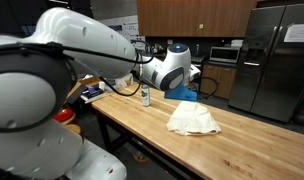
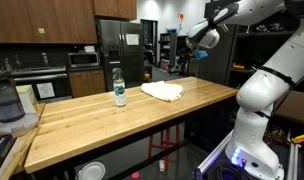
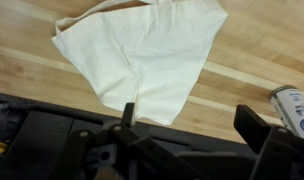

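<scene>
A white cloth (image 1: 194, 120) lies on the wooden table, with a pale strap-like strip along its upper edge in the wrist view. From above, the cloth (image 3: 142, 60) looks mostly spread, with a few creases and one narrow end pointing toward my gripper. My fingers stand wide apart, and nothing is held between them. In exterior view 1 the gripper (image 1: 180, 94) hangs above the table near the cloth's back left side. The cloth (image 2: 162, 91) also shows at the table's far end in exterior view 2.
A bottle with a white label (image 2: 119, 88) stands on the table; a white cylindrical container (image 3: 294, 108) shows at the wrist view's right edge. Bare tabletop (image 1: 252, 150) stretches right of the cloth. A dark fridge (image 1: 272, 65) and cabinets stand behind.
</scene>
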